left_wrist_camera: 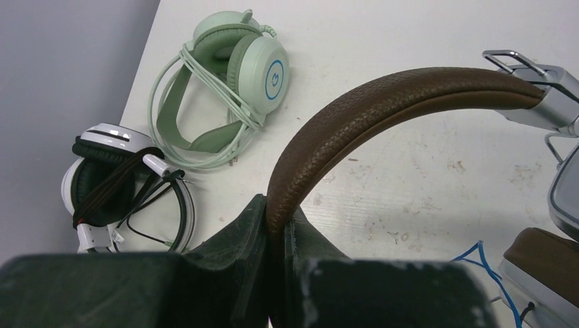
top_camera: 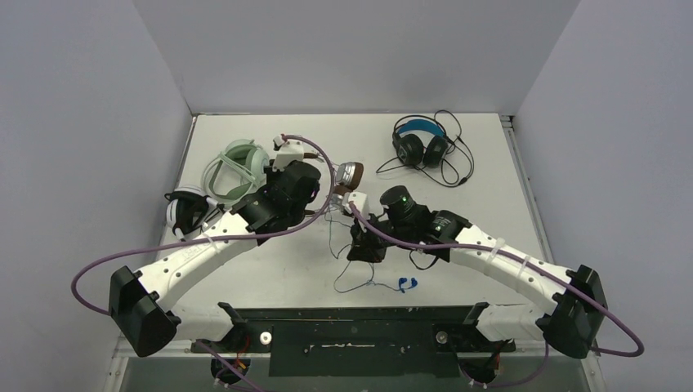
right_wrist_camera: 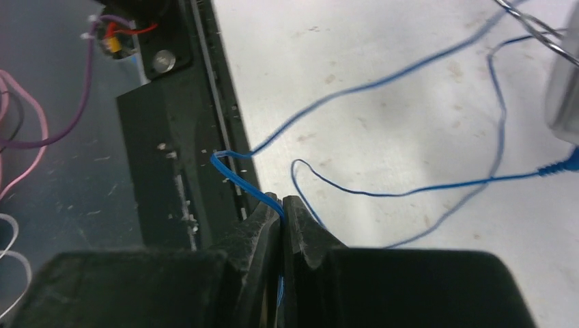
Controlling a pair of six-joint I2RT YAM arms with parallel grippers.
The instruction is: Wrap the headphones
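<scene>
My left gripper is shut on the brown leather headband of the silver-and-brown headphones, holding them up in mid-table; their cushioned earcup hangs at the right of the left wrist view, and from above part of them shows between the arms. My right gripper is shut on the blue cable, lower and toward the table's front edge. The cable's loose end with blue plugs lies on the white table near the front.
Mint headphones and white-and-black headphones lie at the left. Black headphones with a blue band lie at the back right with their cable. The white table is clear at the right middle.
</scene>
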